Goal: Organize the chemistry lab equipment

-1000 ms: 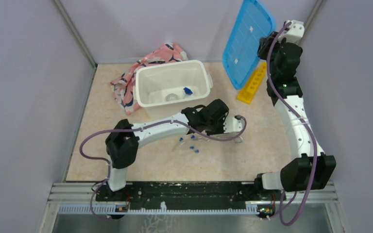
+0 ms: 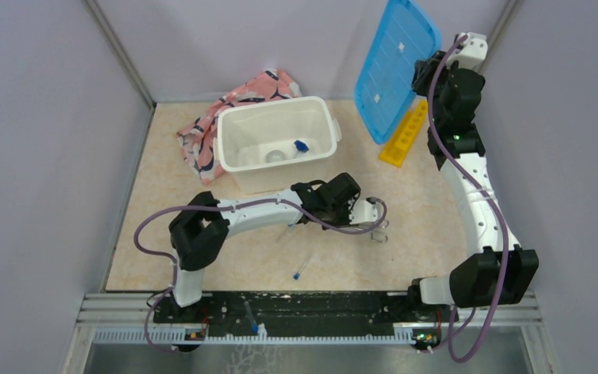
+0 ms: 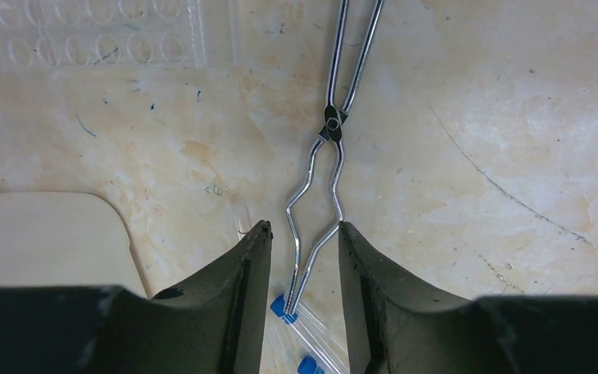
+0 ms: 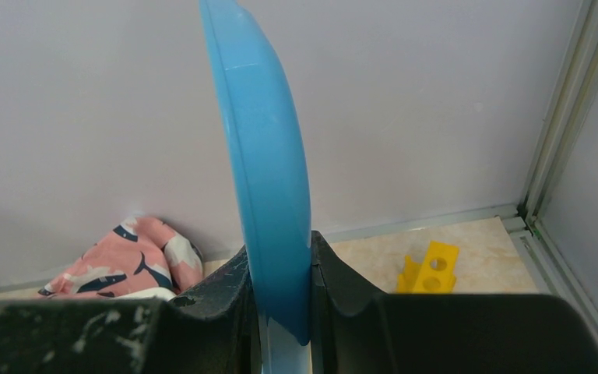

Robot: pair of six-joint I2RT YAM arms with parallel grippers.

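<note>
My left gripper hangs over the table with its fingers apart, nothing gripped, above metal crucible tongs [image 3: 332, 123]. Blue-capped tubes [image 3: 311, 343] lie under the tongs' tips; a clear rack [image 3: 93, 43] sits at upper left in the left wrist view. A single tube [image 2: 304, 265] lies near the front edge. My right gripper is shut on the blue lid [image 2: 395, 70], held tilted up at the back right.
The white bin [image 2: 237, 140] holds a blue object and a round clear one, with a pink cloth [image 2: 198, 132] behind it. A yellow rack [image 2: 401, 148] lies under the lid. Another blue-capped tube [image 2: 251, 315] is beyond the front edge.
The left gripper has moved slightly left and toward the front. Tubes have shifted frontward, one now beyond the table's edge. The right arm and lid are unchanged.
</note>
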